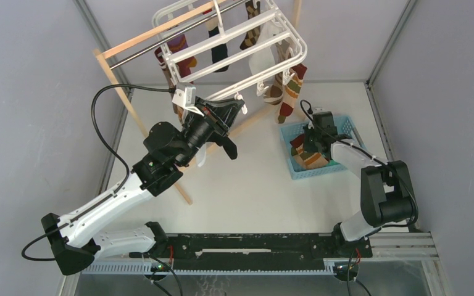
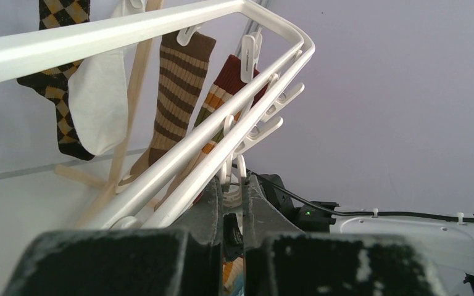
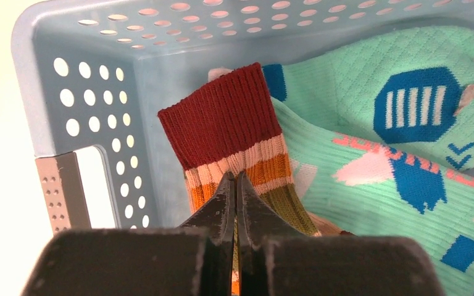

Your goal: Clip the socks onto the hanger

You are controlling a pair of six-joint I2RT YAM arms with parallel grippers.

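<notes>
Several socks, including the brown striped sock (image 2: 179, 86), hang from the white hanger (image 1: 247, 28) at the top. My left gripper is shut on a white clip at the hanger's near edge. My right gripper is down in the blue basket (image 3: 80, 74), shut over a red, orange and olive striped sock (image 3: 222, 117); its tips press into the knit, and I cannot tell whether any fabric is pinched. Mint patterned socks (image 3: 370, 154) lie beside it in the basket.
A wooden frame (image 1: 129, 43) carries the hanger. The white floor between the left arm and the basket is clear. Grey walls stand at both sides.
</notes>
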